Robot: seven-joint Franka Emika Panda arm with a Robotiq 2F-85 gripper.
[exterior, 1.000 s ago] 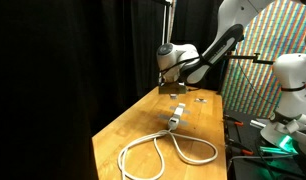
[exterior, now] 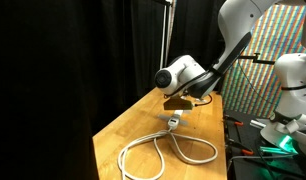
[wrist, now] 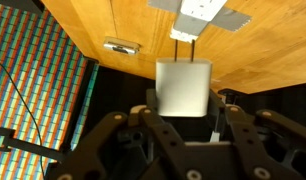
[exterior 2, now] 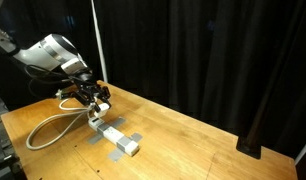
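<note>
A pale plug (wrist: pixel 183 88) with two prongs is held in my gripper, which is shut on it. The prongs point toward the top of the wrist view, over the wooden table. Past their tips lies the end of a white power strip (wrist: pixel 202 8); a grey patch of tape shows beside it. Exterior view 2 shows the strip (exterior 2: pixel 117 139) flat on the table, with my gripper (exterior 2: pixel 100 110) low over its cord end. In exterior view 1 my gripper (exterior: pixel 177 101) hides part of the strip. Whether plug and strip touch cannot be told.
The strip's white cord (exterior: pixel 125 154) loops across the near part of the table. A small pale object (wrist: pixel 121 46) lies near the table edge. Much of the table (exterior 2: pixel 213 150) on the right in exterior view 2 is bare.
Over the last second my arm has come down and toward the camera in exterior view 1, bringing the gripper low over the power strip. Strip and cord look unmoved.
</note>
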